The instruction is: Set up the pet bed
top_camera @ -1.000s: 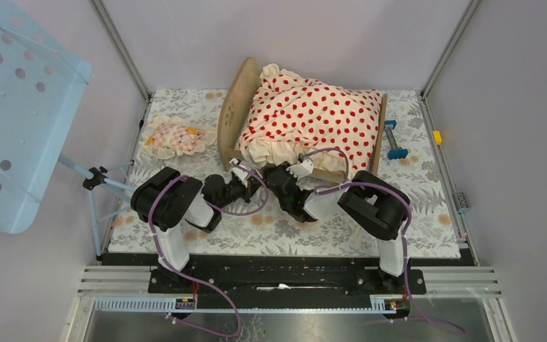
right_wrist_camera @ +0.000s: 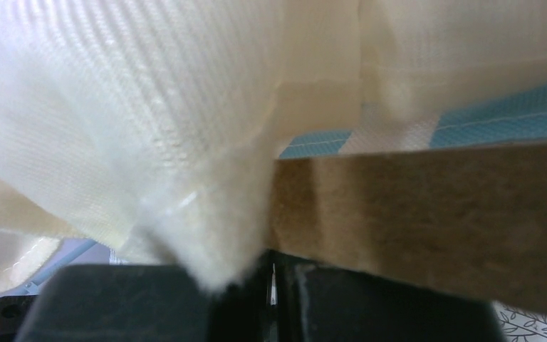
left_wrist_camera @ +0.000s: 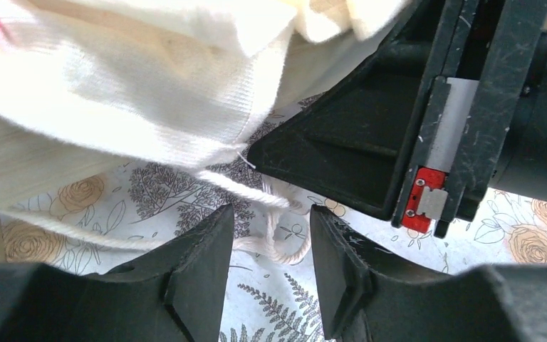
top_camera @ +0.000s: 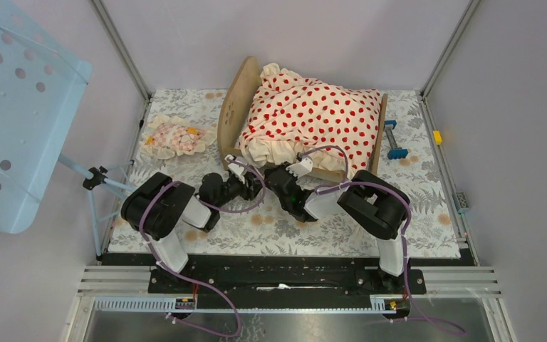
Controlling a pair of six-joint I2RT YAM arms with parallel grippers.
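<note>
The wooden pet bed frame (top_camera: 233, 107) holds a cream cushion with red dots (top_camera: 313, 121), its ruffle over the front rail. In the left wrist view, white cord (left_wrist_camera: 85, 235) hangs from the cream fabric (left_wrist_camera: 135, 100) below the rail. My left gripper is part open around a loop of cord, just below my right gripper's black body. My right gripper is shut at the front rail (right_wrist_camera: 420, 206), with cream fabric against it; whether any is pinched between its fingers is hard to tell.
A small frilled pillow (top_camera: 174, 135) lies at the left. A blue-ended bar (top_camera: 395, 142) lies right of the bed. A light-blue perforated panel (top_camera: 21, 121) stands at far left. The front of the patterned surface is mostly clear.
The right arm and the bed have not visibly moved.
</note>
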